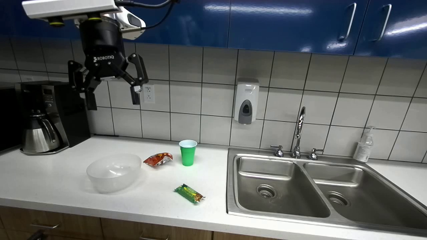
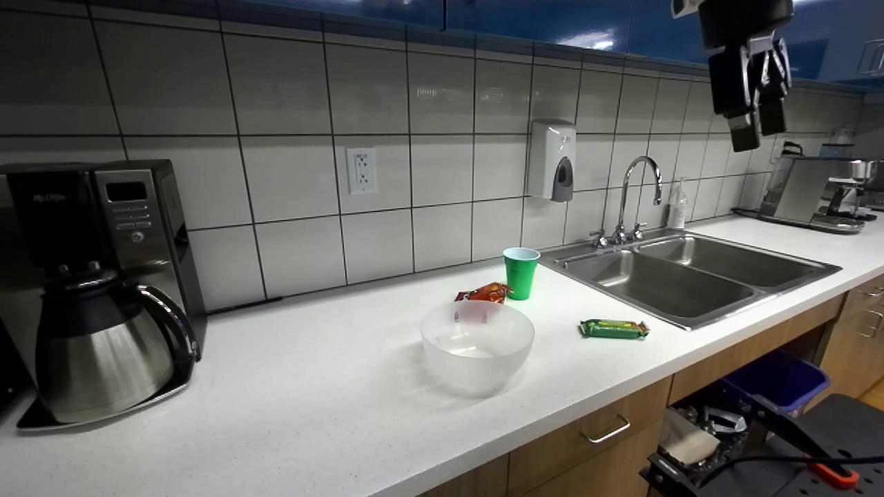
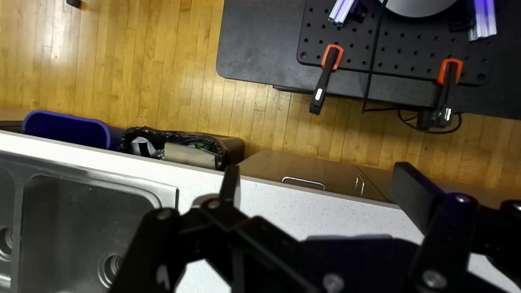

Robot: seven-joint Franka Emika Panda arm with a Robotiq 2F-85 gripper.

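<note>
High above the counter my gripper point(image 1: 113, 103) stands open, its two fingers wide apart with nothing between them. A translucent white bowl point(image 1: 114, 176) rests on the counter and looks empty. Just right of it in exterior view 1 lies a red snack packet point(image 1: 158, 159), and beyond that an upright green cup point(image 1: 187, 153) with a pale blue inside. A green wrapped bar point(image 1: 189, 193) lies nearer the counter's front edge. In the wrist view the gripper hangs over the front edge; bowl, cup and both packets are out of sight there.
A double steel sink point(image 1: 233, 182) with a tall faucet point(image 1: 299, 132) fills the right side. The coffee maker point(image 2: 178, 248) stands at the left end. Blue cabinets point(image 1: 280, 24) hang overhead. Bare counter point(image 2: 331, 397) lies between coffee maker and bowl.
</note>
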